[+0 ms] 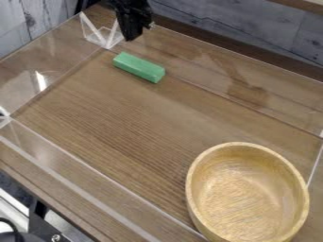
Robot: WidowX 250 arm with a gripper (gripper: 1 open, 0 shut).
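The black gripper (128, 21) is at the top of the camera view, above and behind a green block (139, 66) lying on the wooden surface. Whether its fingers are open or shut is too small and dark to tell. A beige round bowl (247, 189) stands at the lower right, well apart from the gripper and the block.
A clear plastic piece (101, 30) is at the upper left beside the gripper. The middle of the wooden surface (127, 142) is bare. A wall runs along the top right, and dark cables show at the lower left corner.
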